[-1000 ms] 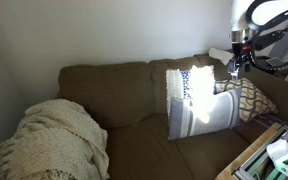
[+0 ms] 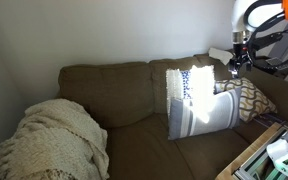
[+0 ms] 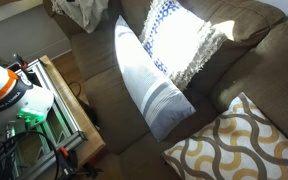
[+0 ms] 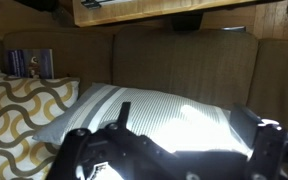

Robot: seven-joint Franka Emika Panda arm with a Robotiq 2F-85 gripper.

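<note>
My gripper is open, its two dark fingers wide apart with nothing between them. It hangs above the sofa; exterior view 1 has the gripper at the upper right, in front of the cushions. Below it in the wrist view lies a white and grey striped cushion. The same striped cushion leans on a white cushion with a blue pattern in exterior view 2. A yellow, grey and white wavy-patterned cushion rests nearby. The gripper does not show in exterior view 2.
A brown sofa fills the area, its middle seat bare. A cream knitted throw covers its left end. The wooden table edge runs beside the arm's base. A small dark-blue printed item lies by the wavy cushion.
The dark wrist and gripper at the upper right have turned slightly. The cushions and the throw have not moved.
</note>
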